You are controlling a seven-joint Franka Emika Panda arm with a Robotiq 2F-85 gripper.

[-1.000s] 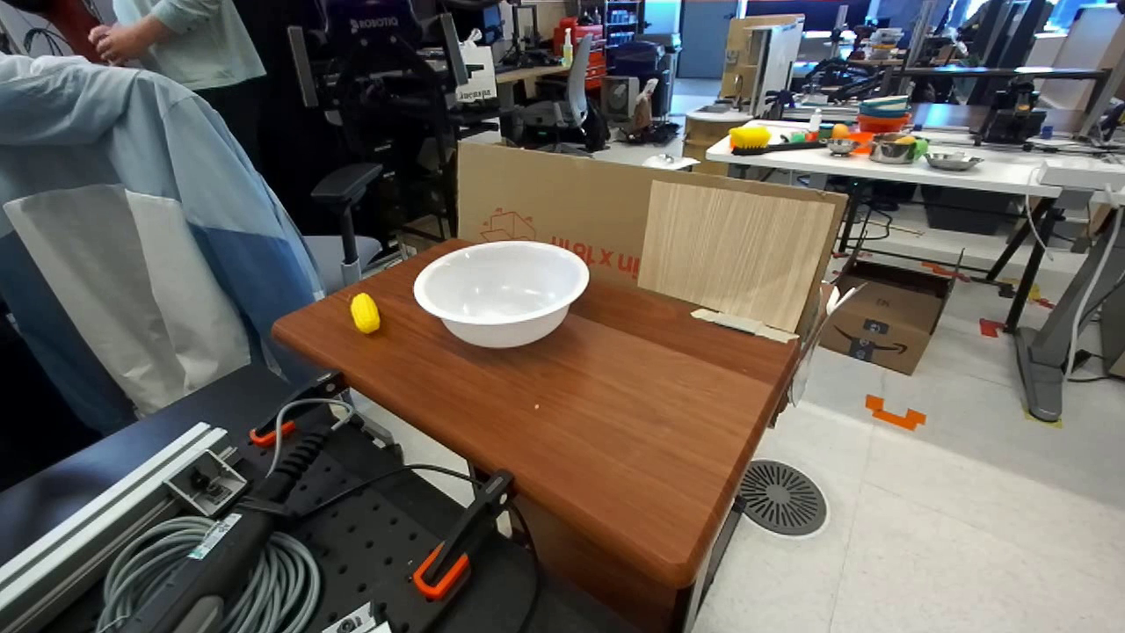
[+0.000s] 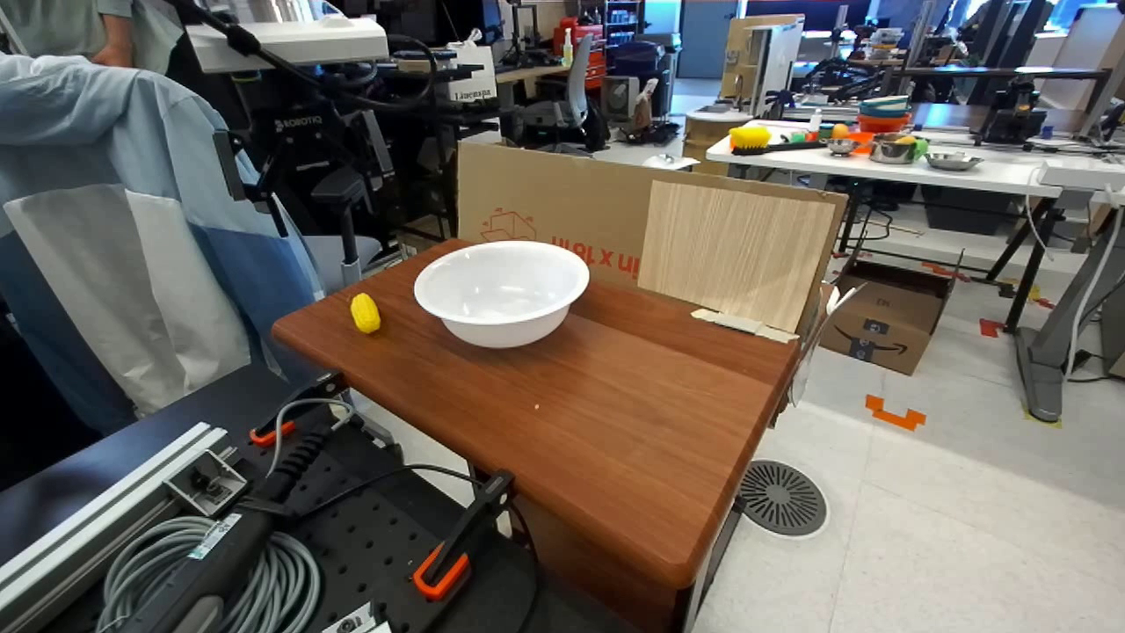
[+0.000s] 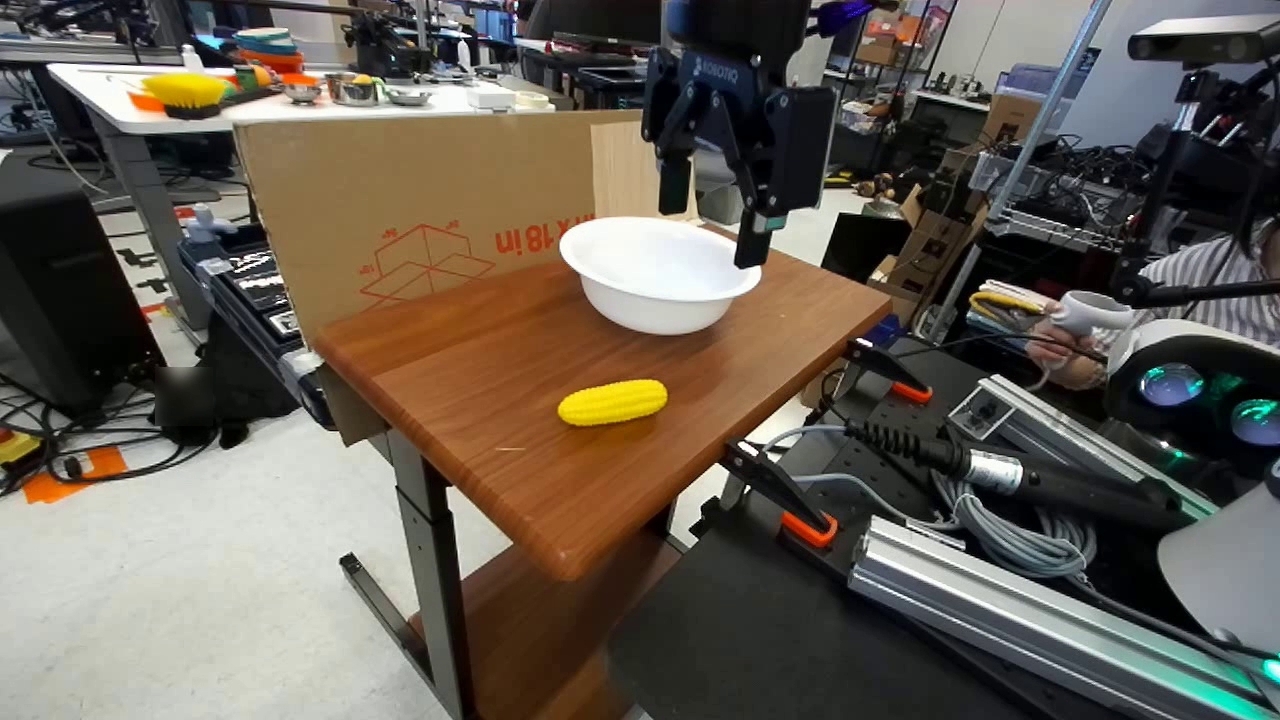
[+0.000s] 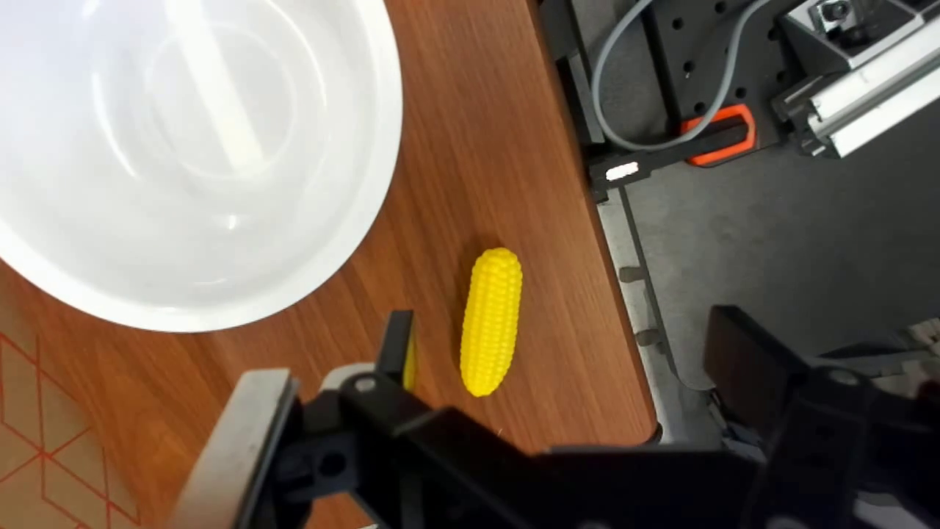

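Observation:
A yellow corn cob [image 4: 491,322] lies on its side on the brown wooden table, close to one edge. Beside it stands an empty white bowl [image 4: 203,167], also seen whole in both exterior views, where the corn [image 3: 613,403] lies apart from the bowl [image 3: 660,278]. My gripper [image 3: 716,214] is open above the table with nothing between its fingers. In the wrist view the corn shows between the two spread fingertips of the gripper, nearer the left one, with a clear height gap seen from outside.
An upright cardboard sheet [image 2: 569,206] walls off the table's far side. Black clamps with orange grips [image 2: 443,570] hold the near edge, next to a dark board with cables [image 2: 276,580]. The tabletop [image 2: 591,422] right of the bowl is bare.
In exterior view 1 my gripper has come down and to the left, from high behind the table toward the corn's end. The corn and the bowl have stayed put.

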